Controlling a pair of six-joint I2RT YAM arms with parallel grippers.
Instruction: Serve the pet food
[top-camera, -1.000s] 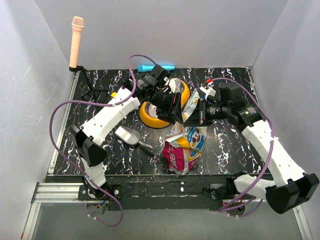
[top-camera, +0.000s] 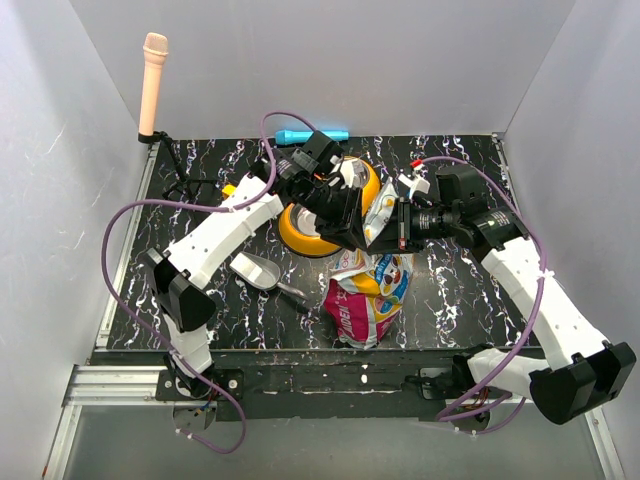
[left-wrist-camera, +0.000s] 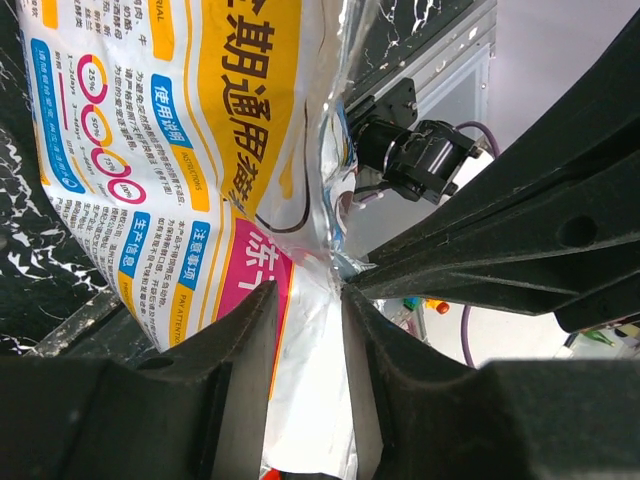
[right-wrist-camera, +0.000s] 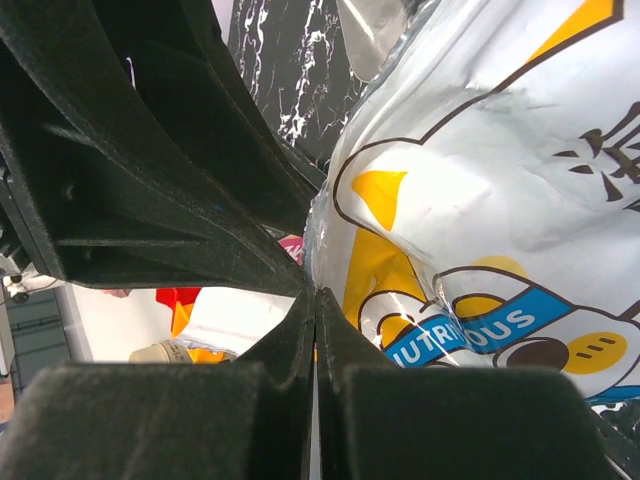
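The white, yellow and red pet food bag (top-camera: 368, 300) stands at the front middle, its upper part drawn up between both grippers. My left gripper is part open, with a gap between its fingertips and the bag's film (left-wrist-camera: 300, 240) running at that gap. Opposite it, my right gripper is shut, its tips at the bag's thin edge (right-wrist-camera: 345, 240), which looks pinched there. The orange bowl (top-camera: 293, 237) lies behind, partly covered by the left arm. A grey scoop (top-camera: 255, 270) rests left of the bag.
A bright blue cylinder (top-camera: 311, 136) lies along the back edge. A black stand with a peach-coloured microphone-shaped object (top-camera: 153, 80) rises at the left. Walls close in on both sides. The dark marbled table is bare at the front right.
Little differs. My left gripper shifts very slightly at the bag's top edge; the right arm and the bag's body look still.
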